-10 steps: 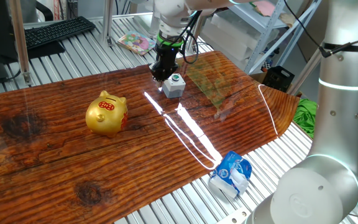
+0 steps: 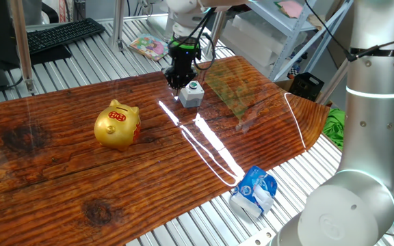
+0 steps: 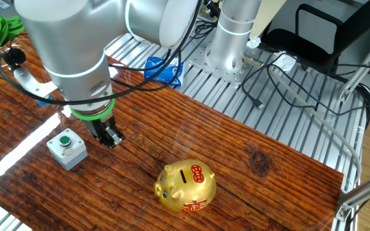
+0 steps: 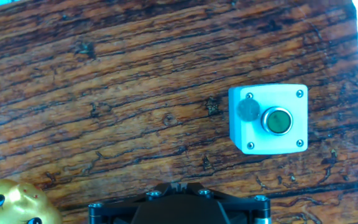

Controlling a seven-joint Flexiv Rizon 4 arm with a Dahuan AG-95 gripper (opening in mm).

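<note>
A white box with a round green push button rests on the wooden table, right of centre in the wrist view. My gripper shows at the bottom of that view, its fingertips together and nothing visible between them. Exterior view 2 has the gripper above the table, between the button box and a golden piggy bank. The piggy bank stands upright, apart from the gripper, with red markings and a slot on top. Only its head edge enters the wrist view at lower left.
A blue-and-white packet lies by the table's edge near the robot base. Behind the wooden table are a keyboard and a colourful item. Cables loop around the arm. Much of the tabletop is bare.
Over the last second the arm's wrist has straightened and shifted slightly left in exterior view 1, with the gripper staying near the button box. The piggy bank and button box have not moved.
</note>
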